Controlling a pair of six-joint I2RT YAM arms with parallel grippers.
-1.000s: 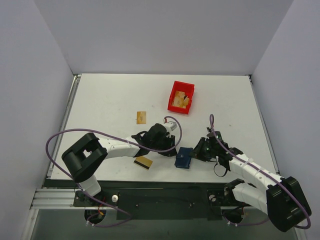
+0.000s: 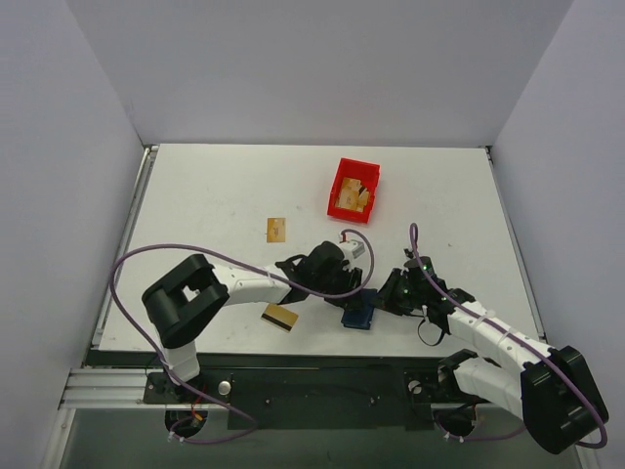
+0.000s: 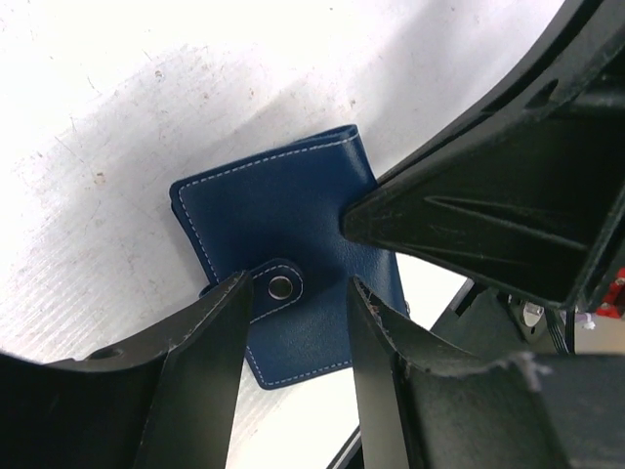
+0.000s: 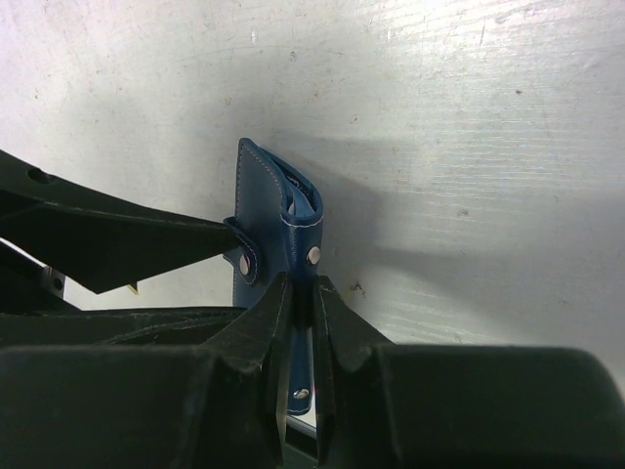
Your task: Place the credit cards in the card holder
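A navy card holder (image 2: 358, 318) with a snap flap lies near the table's front edge, seen close in the left wrist view as navy leather (image 3: 283, 200). My right gripper is shut on the holder's right side edge. Over the flap (image 3: 283, 285), my left gripper stands open, its fingers on either side of the snap. In the right wrist view one left fingertip meets the flap's edge; whether it touches I cannot tell. On the table lie a gold card (image 2: 276, 230) and a gold card with a dark stripe (image 2: 279, 317).
A red basket (image 2: 335, 191) with gold cards inside stands at the back. Open white table surrounds it. The left arm (image 2: 251, 285) reaches across just behind the striped card, and both grippers are close together at the holder.
My left gripper has moved right, from beside the holder to over its flap. The right gripper and the loose cards look unmoved.
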